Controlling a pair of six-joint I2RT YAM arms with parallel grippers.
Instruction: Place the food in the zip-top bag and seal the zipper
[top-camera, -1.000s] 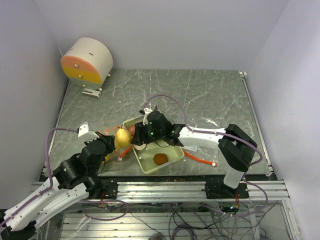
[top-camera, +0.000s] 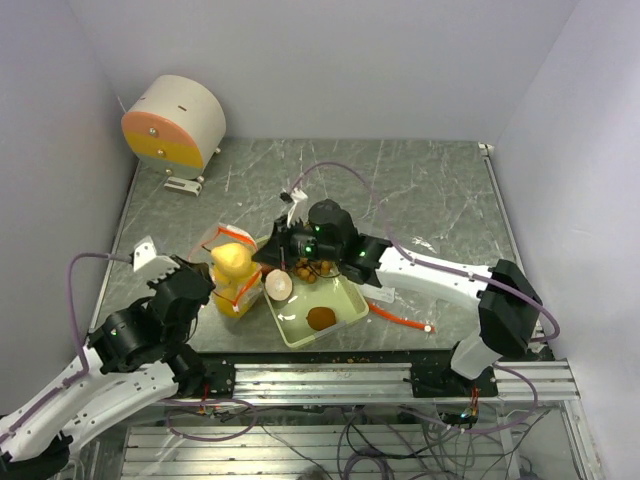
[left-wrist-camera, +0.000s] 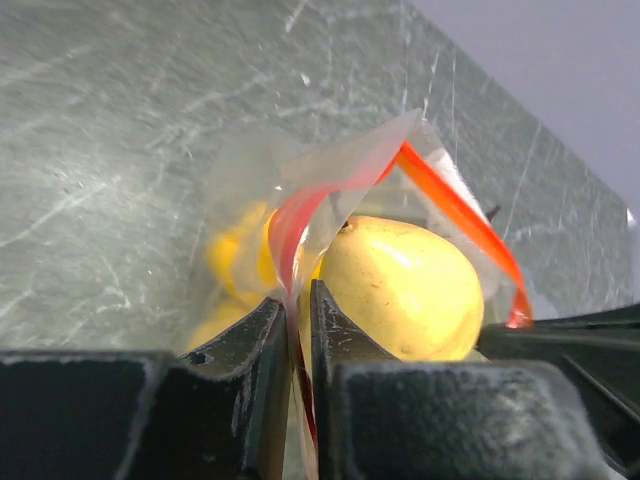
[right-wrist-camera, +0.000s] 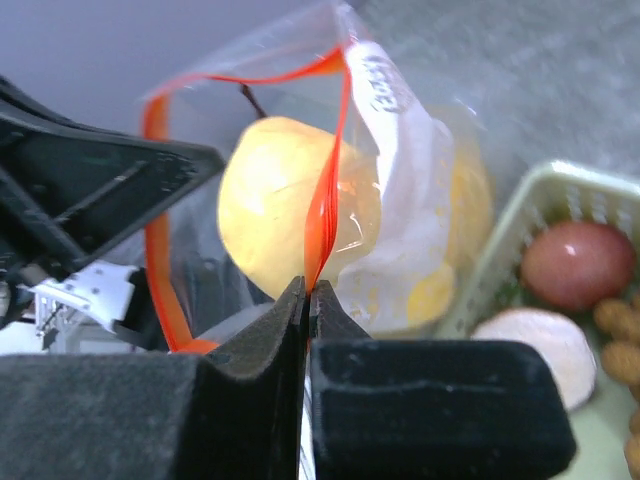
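Note:
The clear zip top bag (top-camera: 225, 237) has an orange-edged mouth, spread wide between my two grippers. A yellow pear-like food (left-wrist-camera: 400, 285) lies inside it, with more yellow food (top-camera: 235, 302) lower down. At the mouth's left side, my left gripper has its fingers close around the bag's edge with a slim gap; whether they pinch it is unclear. Opposite, my right gripper is shut on the other orange edge. Beside the bag, the pale green tray (top-camera: 352, 303) holds a brown food (top-camera: 321, 318), a white-faced round piece (right-wrist-camera: 540, 350) and a reddish one (right-wrist-camera: 578, 264).
An orange zipper slider strip (top-camera: 400, 319) lies right of the tray. A rounded drawer box (top-camera: 175, 125) stands at the back left. The grey table (top-camera: 420, 190) is otherwise clear at the back and right.
My left gripper has moved left and my right gripper slightly left and up. The bag's mouth has spread wider between them, showing more yellow food. The tray has stayed put.

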